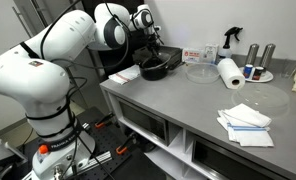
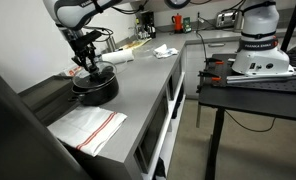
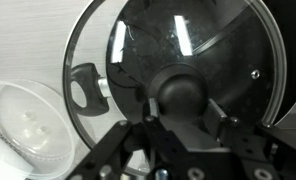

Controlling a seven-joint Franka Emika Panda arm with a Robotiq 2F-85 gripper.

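A clear glass lid [image 3: 228, 75] with a dark rim and black knob [image 3: 181, 90] fills much of the wrist view. My gripper is shut on that knob, a finger on each side. Below the lid is the black pot [image 1: 162, 76], at the counter's far left end. One pot handle [image 3: 86, 90] shows through the glass. In the wrist view the lid's rim sits off-centre over the pot, leaving a dark strip of pot uncovered at the right. Exterior view 2 has the lid [image 2: 96, 77] over the pot [image 2: 94, 94]; whether they touch, I cannot tell.
A folded white cloth [image 2: 88, 129] lies beside the pot. Clear plastic bowls [image 1: 202, 72] and a paper towel roll [image 1: 230, 73] stand along the back, with bottles behind. More white cloths [image 1: 246, 124] lie toward the right. The counter's middle is free.
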